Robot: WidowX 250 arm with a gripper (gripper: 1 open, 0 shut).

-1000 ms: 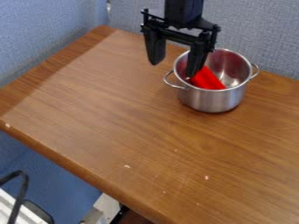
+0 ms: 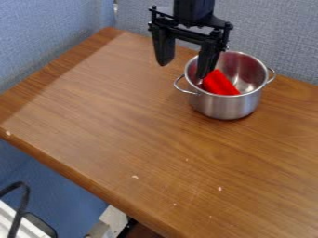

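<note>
A steel pot [image 2: 225,105] with two wire handles stands on the wooden table [image 2: 112,139] at the right rear. Inside it lies a red object [image 2: 220,84], slanting, partly hidden by the pot wall. The black gripper [image 2: 184,53] hangs at the top centre, over the pot's left side, open, with one finger left of the pot and the other above or in its opening near the red object.
The table is otherwise clear, with free room to the left and in front. A blue padded surface [image 2: 37,46] borders the table on the left, with a black cable at the lower left.
</note>
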